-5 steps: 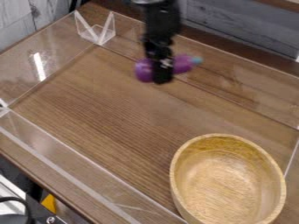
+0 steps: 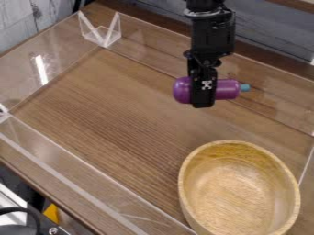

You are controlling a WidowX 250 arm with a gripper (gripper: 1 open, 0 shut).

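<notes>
My gripper [image 2: 207,90] hangs at the upper middle, shut on a purple cylindrical object [image 2: 226,90] with a light teal tip at its right end. The object is held roughly horizontal above the wooden surface, its middle partly hidden by the black fingers. A pale yellow round bowl [image 2: 238,193] sits at the lower right, below and apart from the gripper.
The wooden surface [image 2: 105,124] is mostly clear in the middle and left. Clear plastic brackets stand at the upper left and left edge. A black object with a yellow part [image 2: 20,220] is at the lower left corner. A raised border runs along the back.
My gripper has moved right and slightly down from the upper middle with the purple object in it, with the object now lying more level.
</notes>
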